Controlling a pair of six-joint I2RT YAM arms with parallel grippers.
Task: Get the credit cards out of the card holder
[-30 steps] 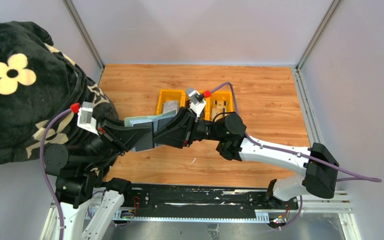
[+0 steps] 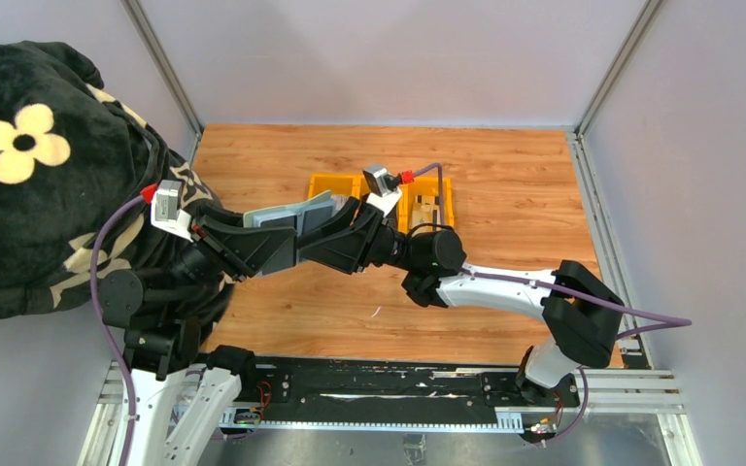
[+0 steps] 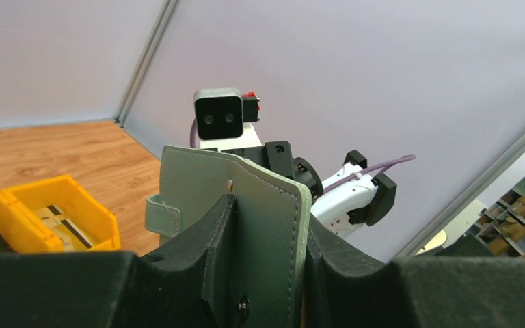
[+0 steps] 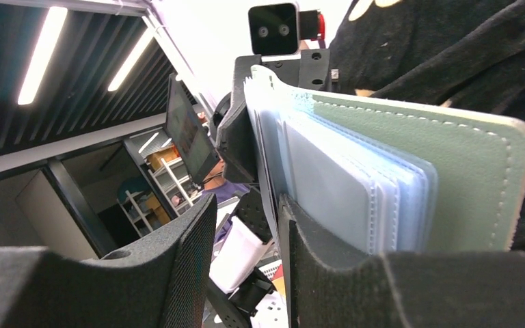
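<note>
The pale green card holder [image 2: 319, 202] hangs above the table, fanned partly open, with my left gripper shut on it. Its stitched cover fills the space between the left fingers in the left wrist view. From the right, its clear bluish sleeves [image 4: 342, 181] show stacked inside the cover; whether cards sit in them I cannot tell. My right gripper is part open at the holder's edge. One of its fingers [image 4: 301, 239] overlaps the front sleeves, while background shows through much of the gap. No loose card shows between these fingers.
A yellow divided box [image 3: 75, 205] stands on the wooden table behind the grippers, with flat items inside. A dark flowered blanket [image 2: 58, 194] is bunched at the left. The table's right side [image 2: 525, 214] is clear.
The right arm's elbow has moved left and its gripper has tilted slightly at the holder. My left arm and the holder have shifted a little. The holder stays in the left gripper.
</note>
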